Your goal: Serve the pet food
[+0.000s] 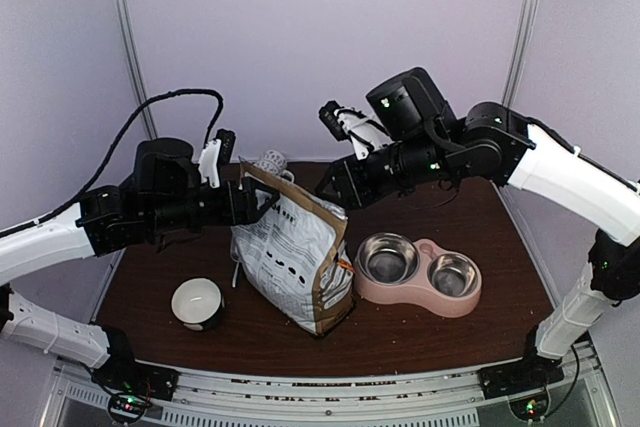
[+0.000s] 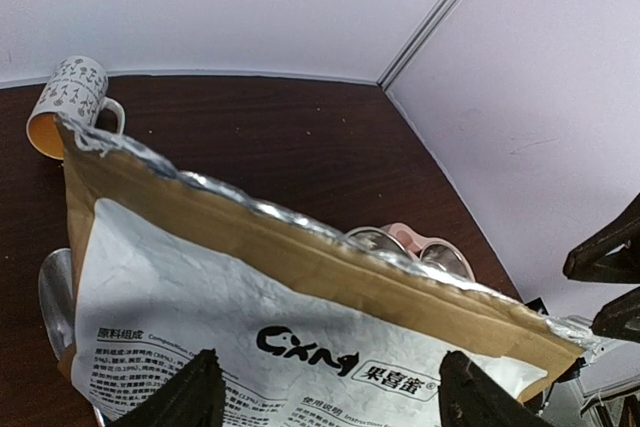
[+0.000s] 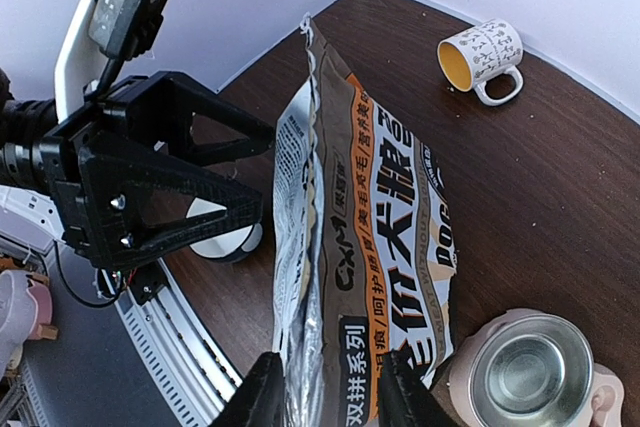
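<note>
The pet food bag [image 1: 290, 267] stands upright in the middle of the table, its crimped top running across the left wrist view. My left gripper [image 1: 262, 202] is open at the bag's upper left face, and the printed side [image 2: 310, 357] lies between and behind its fingertips. My right gripper [image 1: 332, 187] hangs open over the bag's upper right; in the right wrist view its fingertips sit at the top edge. A pink double feeder with steel bowls [image 1: 417, 299] is right of the bag. A small white bowl [image 1: 197, 299] sits to the left.
A patterned mug [image 3: 485, 52] lies on its side behind the bag. Part of a metal scoop [image 2: 55, 302] shows behind the bag in the left wrist view. The back right of the table [image 1: 460, 217] is clear, with walls around three sides.
</note>
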